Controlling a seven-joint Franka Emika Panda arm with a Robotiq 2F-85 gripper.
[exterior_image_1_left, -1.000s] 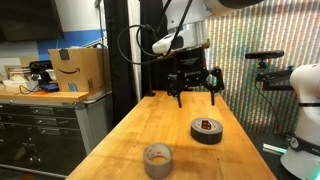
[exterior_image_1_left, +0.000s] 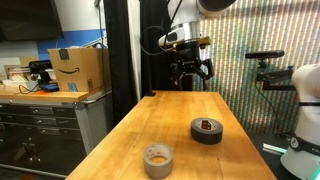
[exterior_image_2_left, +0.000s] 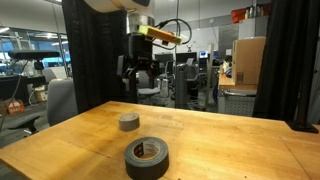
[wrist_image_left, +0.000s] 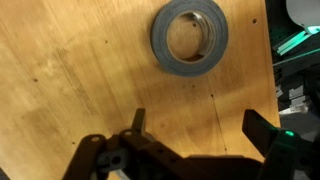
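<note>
A grey tape roll (exterior_image_1_left: 158, 173) lies flat at the near end of the wooden table, with a larger black tape roll (exterior_image_1_left: 206, 139) to its right and farther back. A small, dark and reddish (exterior_image_1_left: 206, 125) marking shows on the inner wall of the black roll's ring. High over the tabletop hangs my gripper (exterior_image_1_left: 193, 80), its fingers wide apart and nothing between them. From the wrist, one roll (wrist_image_left: 160, 38) appears beyond the fingertips, off to the top, with bare wood through its hole; it looks like the black one. The second exterior view has the black roll (exterior_image_2_left: 147, 171) nearest.
Bare wood surrounds both rolls on the table (exterior_image_2_left: 230, 140). A cardboard box (exterior_image_1_left: 78, 68) stands on a drawer cabinet (exterior_image_1_left: 45, 125) at the left, off the table. Dark cables (wrist_image_left: 295, 100) lie past the table's edge.
My gripper has risen in the first exterior view and turned slightly, still open. Both tape rolls lie where they were.
</note>
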